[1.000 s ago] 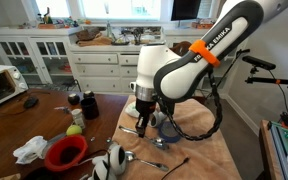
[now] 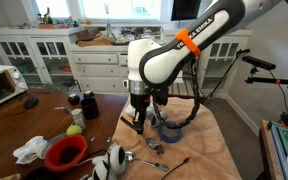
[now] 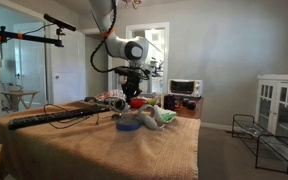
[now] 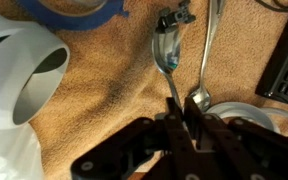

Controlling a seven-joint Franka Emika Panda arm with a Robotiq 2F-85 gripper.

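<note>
In the wrist view my gripper is shut on the handle of a metal spoon, whose bowl points away from the fingers. A second spoon lies on the tan cloth just right of the gripper. In exterior view 1 the gripper is low over the table, with the held spoon slanting down from it. Whether the spoon's bowl still touches the cloth is hard to tell.
Near the gripper lies a roll of blue tape. A red bowl, a white pitcher-like object and a dark pan crowd the left. Cloth at the right is mostly free. A black keyboard lies on the table.
The arm has shifted and its upper part swung left in exterior view 1. The spoon, lying flatter before, now slants more steeply beneath the gripper.
</note>
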